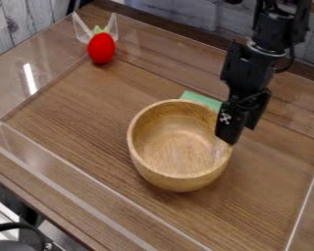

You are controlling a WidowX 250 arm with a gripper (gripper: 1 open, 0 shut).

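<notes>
A black robot arm reaches down from the upper right to my gripper (231, 125), which is low at the right rim of a large wooden bowl (176, 170). Just behind the bowl lies a flat mint-green object (200, 100), partly hidden by the bowl and the gripper. Whether the fingers are open or shut, and whether anything is between them, is not clear at this size.
A red egg-shaped object (101, 49) stands at the upper left, with a pale object (97, 27) behind it. The wooden table (68, 137) is clear on the left, along the front and at the right.
</notes>
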